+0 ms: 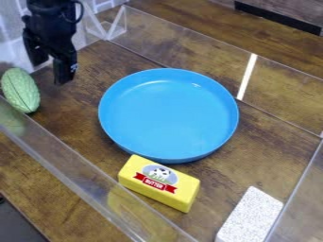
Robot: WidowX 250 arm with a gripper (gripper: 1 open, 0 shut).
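My black gripper (51,59) is at the upper left, open, above and just behind a long pale green vegetable (22,91) that lies near the left wall. A round blue plate (168,113) fills the middle of the wooden surface. In front of it lies a yellow butter box (159,183) with a cow label.
A white speckled block (248,216) lies at the front right. Clear walls edge the work area at the front left and right. Bare wood (76,161) is free left of the plate and behind it.
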